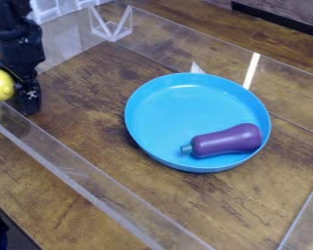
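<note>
My black gripper (16, 73) is at the far left, beside a round yellow object (0, 84) that is partly cut off by the frame edge; whether it touches the fingers is unclear. A blue plate (162, 109) sits at centre right, holding a purple eggplant-like object (227, 141) with a pale tip.
The wooden table (110, 166) is clear between gripper and plate. Clear plastic walls border it, and a small clear rack (110, 25) stands at the top.
</note>
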